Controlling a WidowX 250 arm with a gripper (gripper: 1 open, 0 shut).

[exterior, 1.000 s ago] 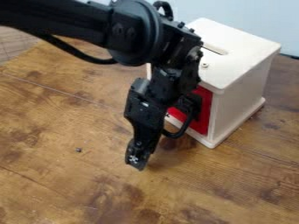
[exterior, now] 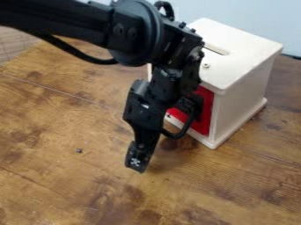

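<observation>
My black gripper (exterior: 141, 154) points down at the wooden table in the middle of the view, low in front of a cream box (exterior: 241, 70) with a red front (exterior: 205, 115). The arm hides much of that red front. A small pale patterned patch shows at the gripper's tip; whether the fingers are open, shut or holding anything is unclear.
The wooden table (exterior: 70, 167) is clear to the left and front, apart from a small dark speck at the left. A white wall stands behind the box at the upper right.
</observation>
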